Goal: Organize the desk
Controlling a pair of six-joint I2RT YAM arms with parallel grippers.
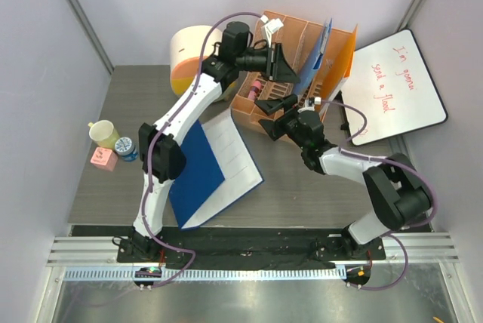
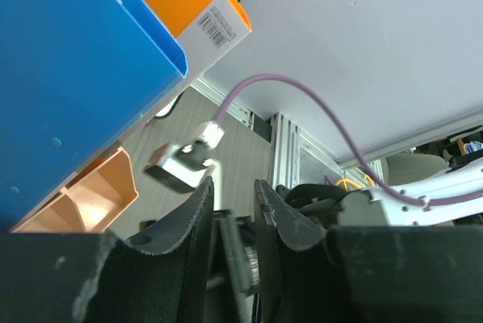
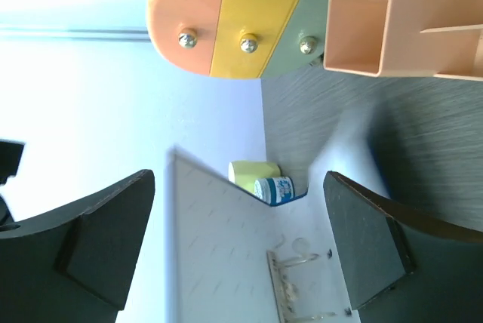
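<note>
The blue binder (image 1: 198,179) lies splayed on the desk in the top view, in front of the rack, its grey inside showing. In the right wrist view the same binder (image 3: 223,247) is blurred, its ring metalwork visible. My right gripper (image 1: 261,114) is open at the rack's front edge, away from the binder. Above the rack, my left gripper is part open, with an empty gap between its fingers. A second blue folder (image 1: 311,63) and an orange folder (image 1: 341,66) stand in the peach rack (image 1: 290,30), beside the left gripper.
A striped rounded container (image 1: 186,47) stands left of the rack. At the desk's left are a pale green mug (image 1: 103,133), a blue-labelled jar (image 1: 126,149) and a pink block (image 1: 104,158). A whiteboard (image 1: 400,104) leans at the right.
</note>
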